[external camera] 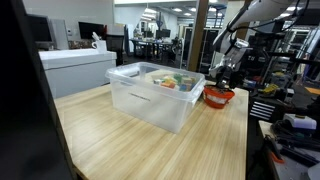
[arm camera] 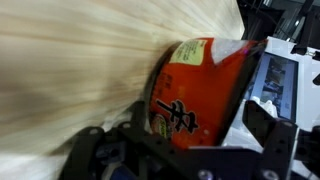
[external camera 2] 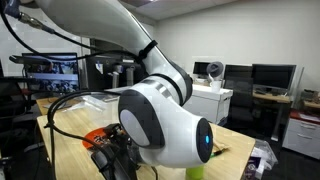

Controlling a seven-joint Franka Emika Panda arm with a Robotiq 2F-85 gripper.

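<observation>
A red-orange bowl (arm camera: 192,95) fills the middle of the wrist view, with a black character marking (arm camera: 176,115) on its outside. My gripper is open, its dark fingers (arm camera: 284,148) apart at the lower part of that view, close over the bowl. In exterior view 1 the bowl (external camera: 218,97) rests near the table's far right, with the gripper (external camera: 222,77) just above it. The arm largely screens the gripper in exterior view 2, where part of the bowl (external camera 2: 97,135) shows on the left.
A clear plastic bin (external camera: 150,98) holding several colourful items stands beside the bowl on the wooden table (external camera: 120,145). A green object (external camera 2: 195,172) sits near the arm in exterior view 2. Bare tabletop lies in front of the bin.
</observation>
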